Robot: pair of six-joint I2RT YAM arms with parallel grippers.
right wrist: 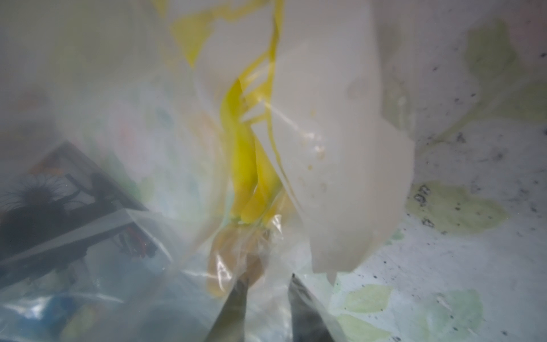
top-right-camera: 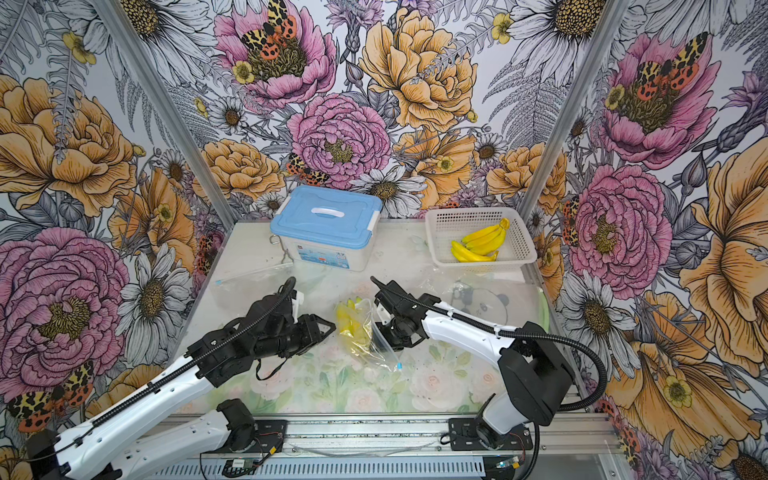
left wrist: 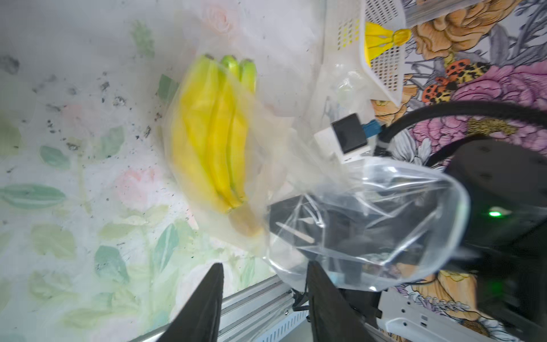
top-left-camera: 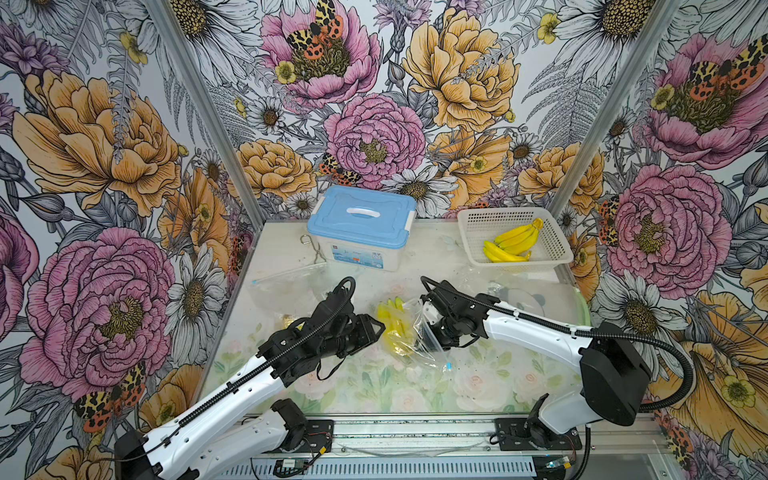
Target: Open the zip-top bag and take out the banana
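Note:
A clear zip bag with bananas inside (top-left-camera: 393, 328) (top-right-camera: 349, 324) lies mid-table; in the left wrist view the bananas (left wrist: 219, 131) show through the film. My left gripper (top-left-camera: 369, 332) is open, left of the bag, nothing between its fingers. My right gripper (top-right-camera: 388, 332) is at the bag's right end, its fingertips apart and veiled by clear film at the mouth area; whether film is between them is unclear.
A blue-lidded box (top-left-camera: 360, 216) stands at the back left. A white basket (top-left-camera: 472, 220) holding more bananas is at the back right. Other clear plastic lies at the table's left and right.

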